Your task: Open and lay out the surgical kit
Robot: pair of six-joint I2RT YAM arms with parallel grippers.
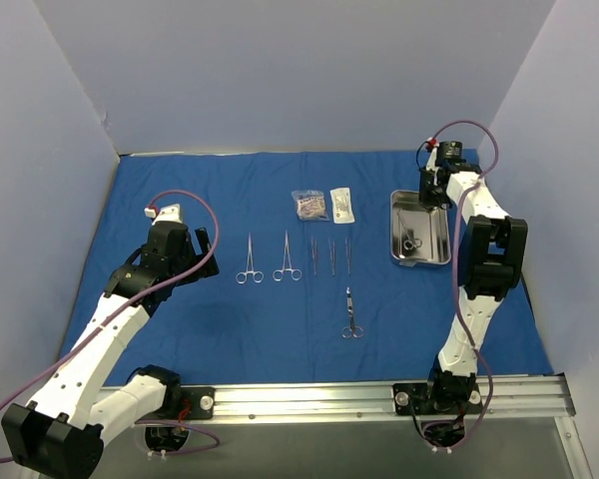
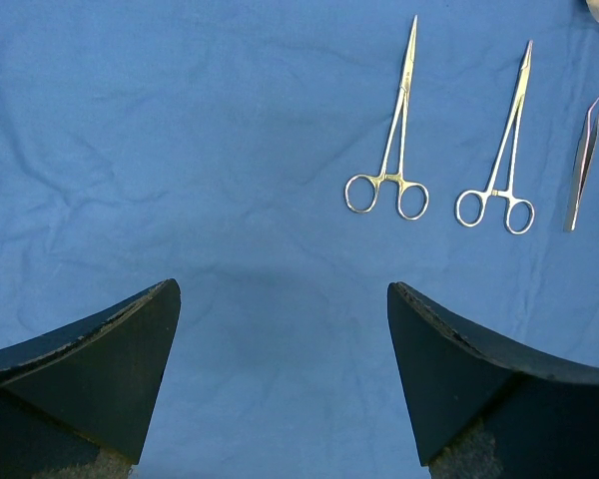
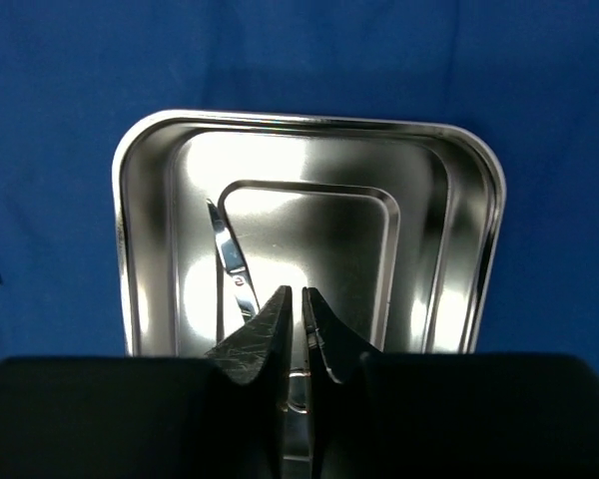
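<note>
The steel tray [image 1: 395,230] stands at the right of the blue cloth, with a pair of scissors [image 3: 236,269] lying in it. Their blades slant along the tray's left side in the right wrist view; the handles are partly hidden behind my right gripper. A narrow gap shows between that gripper's fingertips, with nothing pinched, above the tray. My left gripper is wide open and empty over bare cloth. Laid out on the cloth are two clamps [image 1: 249,261] [image 1: 288,259], several tweezers [image 1: 332,255] and another scissors-like tool [image 1: 350,315].
A bag of cotton [image 1: 309,206] and a white packet [image 1: 342,206] lie at the back middle. Bare cloth [image 1: 250,339] spreads at the front left. A metal rail [image 1: 304,394] runs along the front, with walls at both sides.
</note>
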